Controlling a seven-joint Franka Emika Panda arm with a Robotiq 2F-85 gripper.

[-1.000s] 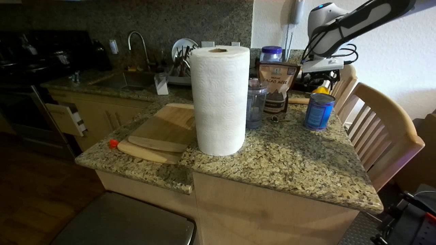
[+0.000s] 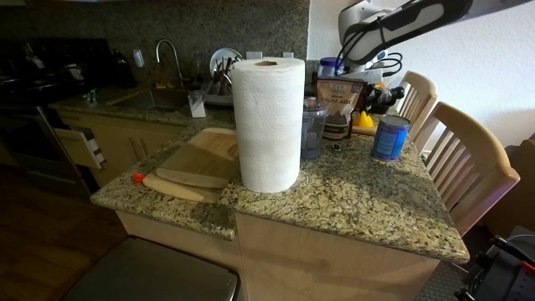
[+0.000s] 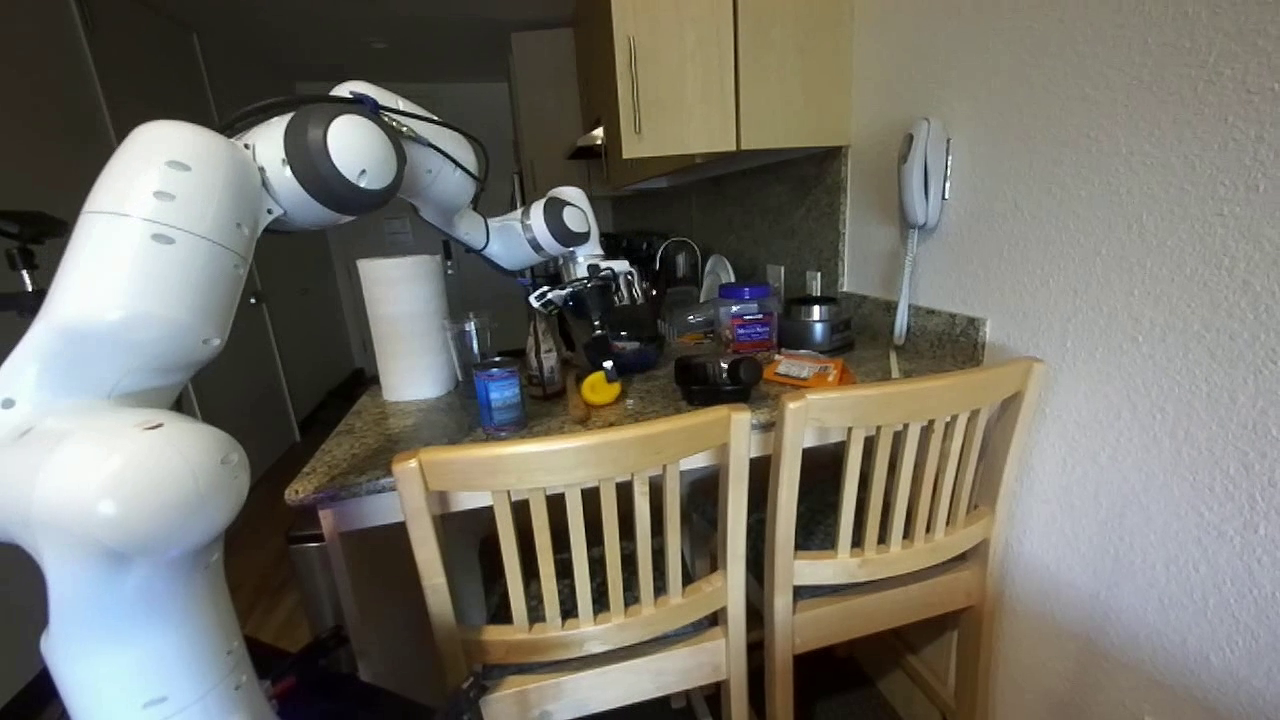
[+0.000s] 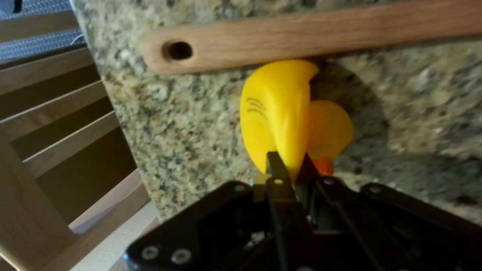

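A yellow rubber duck (image 4: 255,117) lies low over the granite counter in the wrist view, its base turned partly toward the camera. My gripper is shut on the duck, its two dark fingers close together and pinching a narrow fold of yellow rubber. Part of the duck's rounded head and a bit of orange show at the right, in shadow. Exterior view 1 has the duck (image 2: 363,120) behind the blue can; exterior view 2 shows it just under the gripper (image 3: 599,348). Whether it touches the counter is unclear.
A wooden handle (image 4: 271,43) with a hole lies right beside the duck. Nearby stand a blue can (image 2: 390,138), a cacao nibs bag (image 2: 338,108) and a black container (image 3: 717,377). Chairs (image 3: 576,456) line the counter's edge. Bare granite (image 2: 361,195) lies in front of the can.
Arm and duck have moved left in exterior view 1, away from the chair side.
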